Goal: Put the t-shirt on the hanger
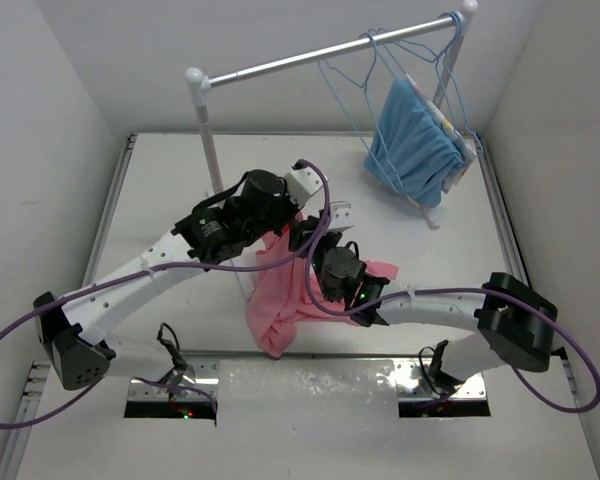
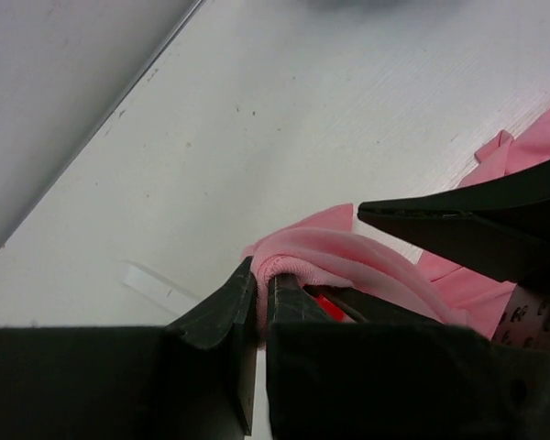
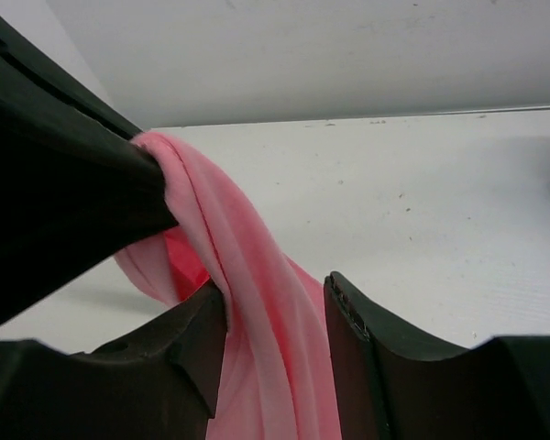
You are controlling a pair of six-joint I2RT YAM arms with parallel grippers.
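The pink t-shirt (image 1: 277, 305) lies bunched on the table, its upper part lifted between my two grippers. In the left wrist view, my left gripper is shut on a fold of the pink t-shirt (image 2: 312, 252). The right wrist view shows this fold draping down from the left gripper's fingers (image 3: 82, 183). My right gripper stands part open, a finger on either side of the hanging cloth. From above, the arms hide most of the hold. Thin blue hangers (image 1: 366, 80) hang from the rail, the leftmost bare.
A white rack rail (image 1: 310, 55) crosses the back, its left post (image 1: 210, 150) behind my left arm. A blue garment (image 1: 415, 140) hangs at the right end. Table to the left and right of the shirt is clear.
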